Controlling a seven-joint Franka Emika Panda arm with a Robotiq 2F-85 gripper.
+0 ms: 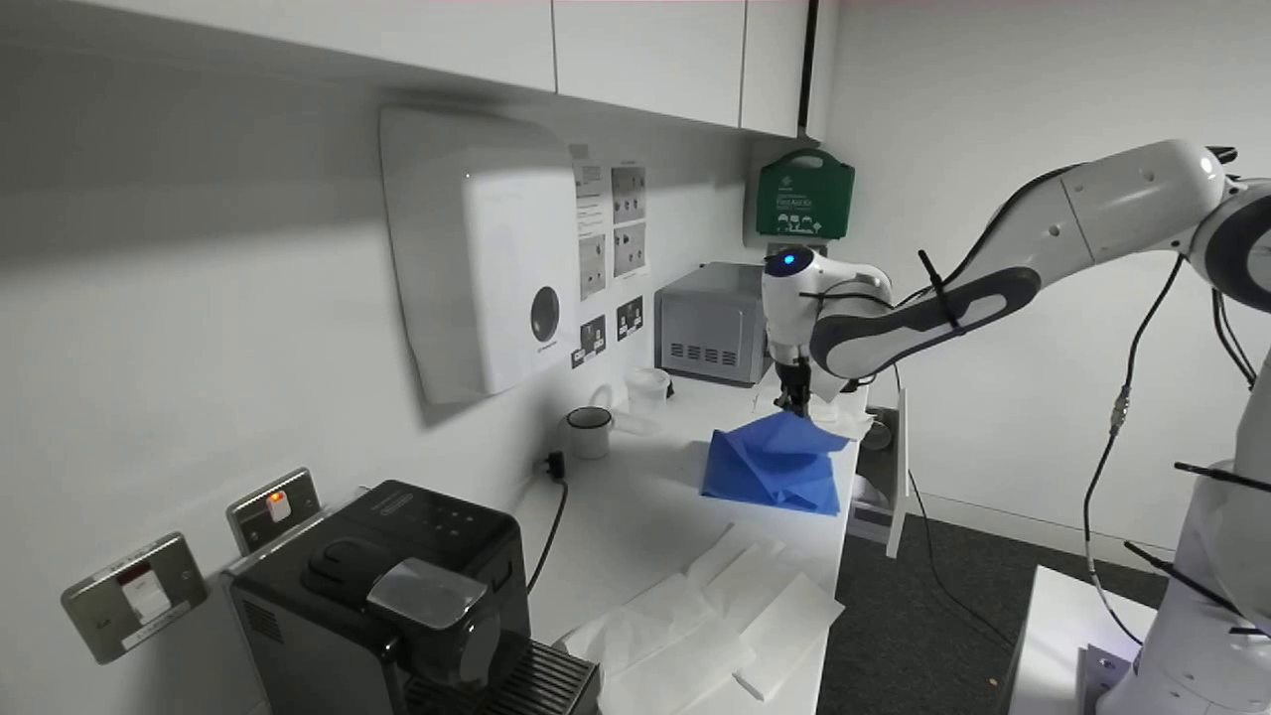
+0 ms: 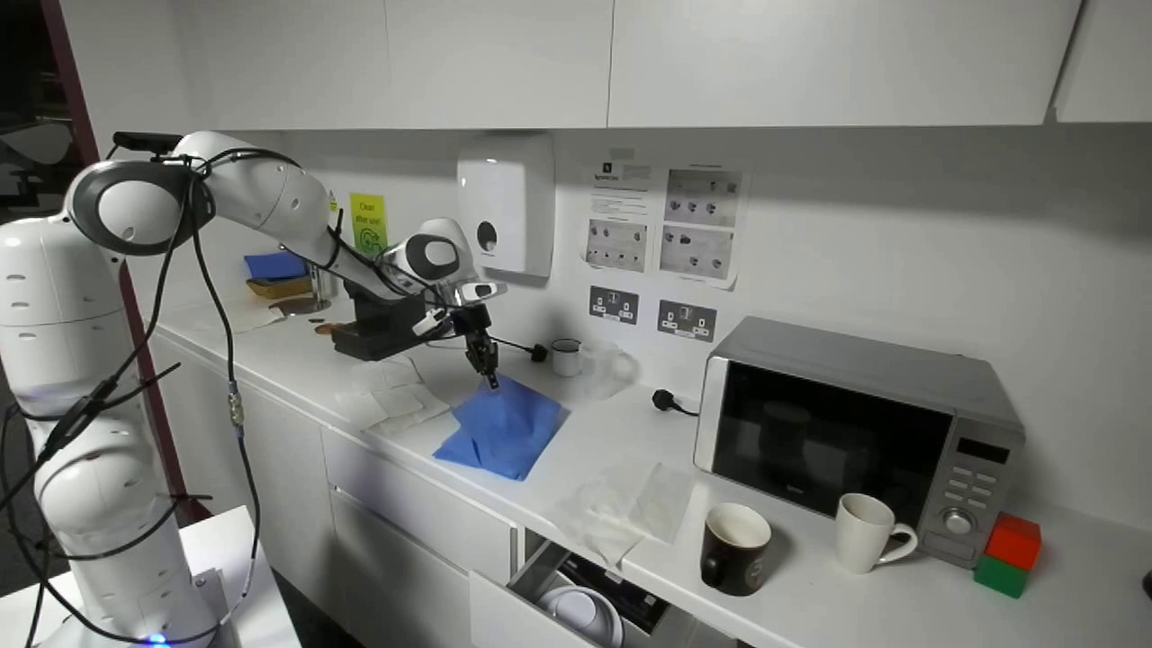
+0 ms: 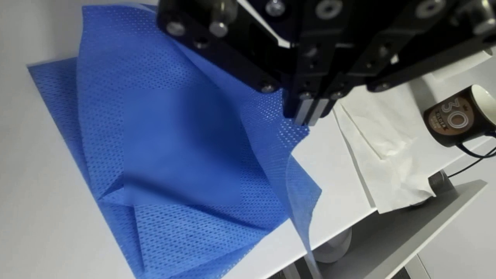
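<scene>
A blue perforated cloth [image 1: 775,473] lies partly folded on the white counter, and part of it is drawn up like a tent. At that raised part, my gripper [image 1: 792,409] is shut on the cloth, well above the counter. In the second exterior view the cloth [image 2: 505,425] rises to the tip of the gripper [image 2: 493,380]. The wrist view has the closed gripper over a lifted fold of the cloth [image 3: 181,139]; the exact pinch is hard to see.
White paper sheets [image 1: 727,620] lie on the counter before the black coffee machine [image 1: 393,596]. More thin white sheets [image 2: 626,502] lie near the open drawer [image 2: 583,605]. A black mug [image 2: 735,549] and white mug [image 2: 867,533] stand before the microwave [image 2: 832,432].
</scene>
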